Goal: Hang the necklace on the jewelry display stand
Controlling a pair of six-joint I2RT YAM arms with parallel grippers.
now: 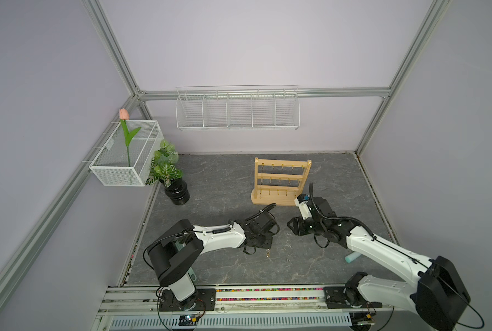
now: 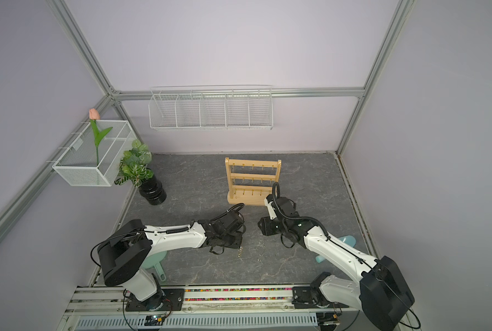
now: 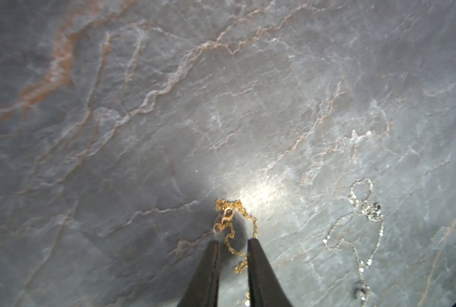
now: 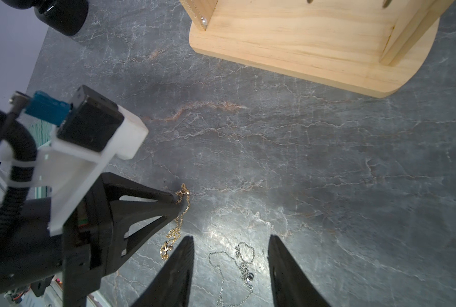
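Note:
On the grey table lies a gold necklace [image 3: 230,245], its chain bunched near its clasp. My left gripper is part open just over it, the fingertips on either side of part of the chain; whether they touch it cannot be told. A silver necklace lies loose to one side, also seen in the right wrist view. My right gripper is open above the table, with nothing held between its fingers and the silver chain on the table below. Behind both arms stands the wooden jewelry stand [image 1: 279,201], a thin necklace hanging by its left post.
A black pot with a leafy plant [image 1: 165,165] stands at the back left. Wire baskets [image 1: 237,110] hang on the walls. A light blue object [image 1: 352,257] lies by the right arm. Bare table separates the chains from the stand.

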